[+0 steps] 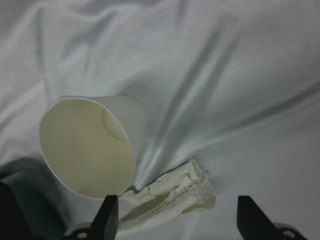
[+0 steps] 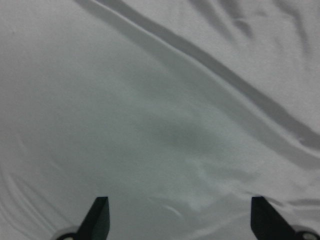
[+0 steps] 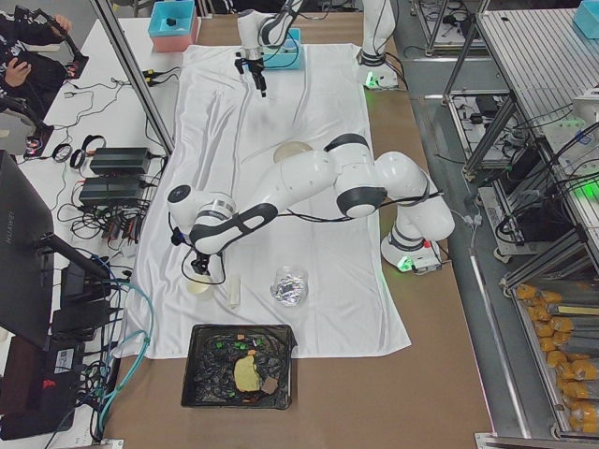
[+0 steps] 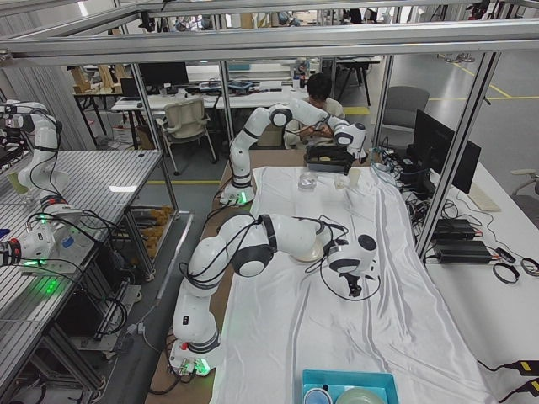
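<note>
A white paper cup [image 1: 87,145] stands upright under my left gripper, which stands open over it and a crumpled white tissue [image 1: 170,195]. In the camera left view the left gripper [image 3: 200,264] is just above the cup [image 3: 195,285], beside the tissue [image 3: 234,291]. My right gripper is open over bare white cloth, nothing between its fingers. It shows at the back in the camera left view [image 3: 257,79].
A crumpled clear item [image 3: 289,285] lies right of the tissue. A black tray [image 3: 201,383] sits at the near edge. A beige plate [image 3: 290,150] and a blue bin [image 3: 289,64] are farther back.
</note>
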